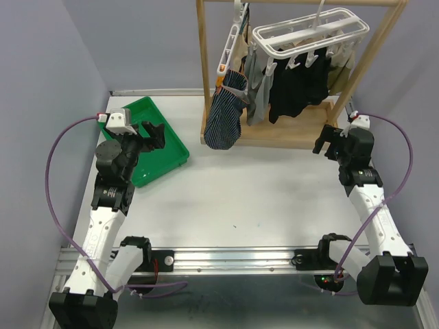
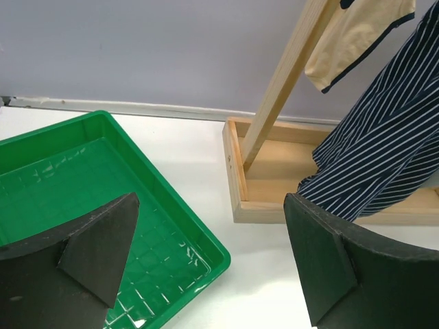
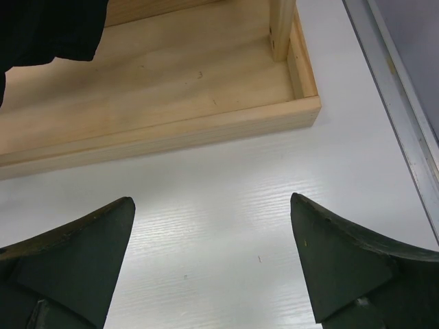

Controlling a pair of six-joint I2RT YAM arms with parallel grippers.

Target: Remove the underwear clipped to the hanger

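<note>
A white clip hanger (image 1: 310,31) hangs from the wooden rack's top bar, with several garments clipped under it. Black underwear (image 1: 299,83) hangs in the middle, a grey piece (image 1: 257,89) to its left and an olive one (image 1: 339,72) to its right. Dark striped underwear (image 1: 226,113) hangs lowest at the left, below a second white hanger (image 1: 230,49) seen edge-on. My left gripper (image 1: 153,136) is open and empty over the green basket, left of the striped piece. Over the table's right side, my right gripper (image 1: 325,140) stands open and empty, in front of the rack's base.
The green basket (image 2: 171,195) lies empty on the table at the left. The rack's wooden post (image 2: 285,82) and base rim (image 3: 171,140) stand at the back. Bare white table (image 1: 233,199) fills the middle between the arms.
</note>
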